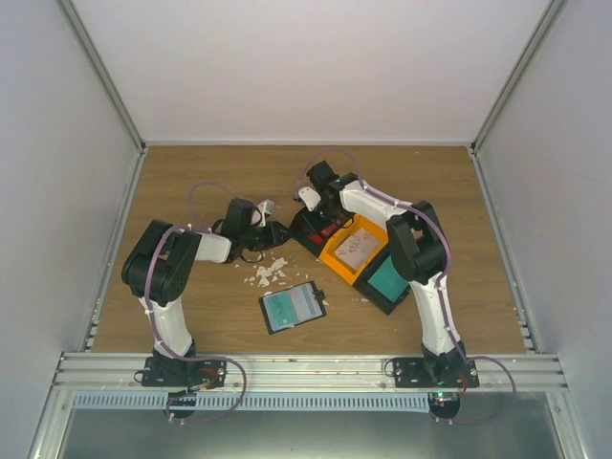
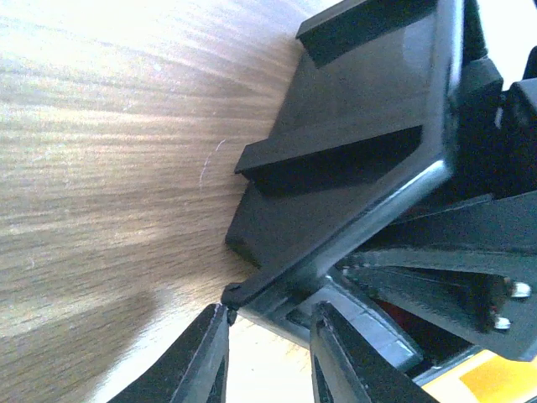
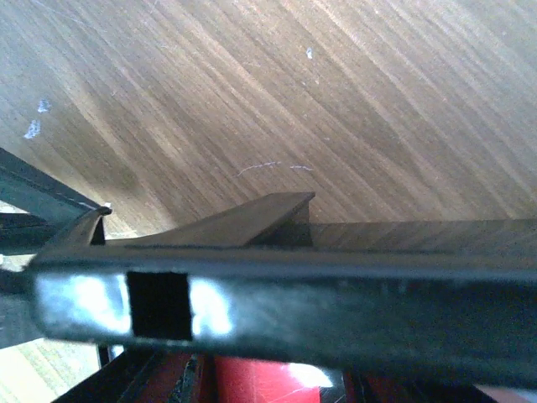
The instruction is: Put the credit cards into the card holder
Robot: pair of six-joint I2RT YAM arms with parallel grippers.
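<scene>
A row of framed sections lies aslant on the table: a black holder (image 1: 306, 241) with a red card (image 3: 268, 384), a yellow frame (image 1: 336, 270) around a pale card (image 1: 358, 247), and a black frame (image 1: 376, 299) with a teal card (image 1: 389, 279). My left gripper is at the black holder's near left edge, shut on that edge. My right gripper is over the same holder, part open, its fingers either side of the red card. Whether they touch the card is hidden behind the holder's black bar (image 3: 336, 294) and the frame edge.
Nearer the front lies a separate black holder (image 1: 269, 319) with teal and grey faces. Several white flecks (image 1: 272, 270) are scattered on the wood left of centre. Both arms crowd the black holder; the back and the front right of the table (image 1: 449, 316) are clear.
</scene>
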